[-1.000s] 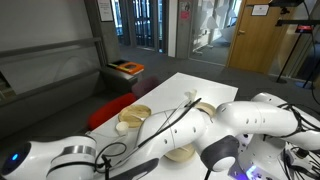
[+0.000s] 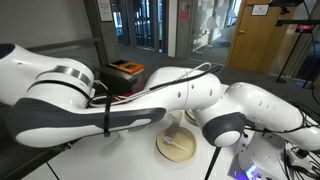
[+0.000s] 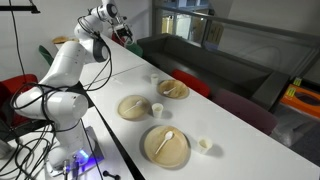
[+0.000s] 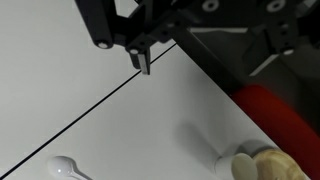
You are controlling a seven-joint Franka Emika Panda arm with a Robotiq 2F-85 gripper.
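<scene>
In the second exterior view, my gripper (image 3: 124, 36) is held high near the far left end of the white table, away from the dishes. The wrist view shows it open, its two dark fingers (image 4: 144, 62) wide apart with nothing between them. A white spoon (image 3: 165, 140) lies on the nearest tan plate (image 3: 181, 153). Two more tan plates, one at the left (image 3: 138, 101) and one farther back (image 3: 178, 95), each bear something small. White cups stand at the middle (image 3: 157, 108), right (image 3: 205, 144) and back (image 3: 154, 78).
A red chair (image 3: 249, 116) and a dark sofa (image 3: 210, 70) line the table's far side. My arm's white links hide much of the table in the first exterior view. Bare white tabletop (image 3: 240, 155) lies at the right.
The arm has risen across the first exterior view and now covers the cup and plate behind it. The plate with the spoon shows more clearly. No dish has visibly moved.
</scene>
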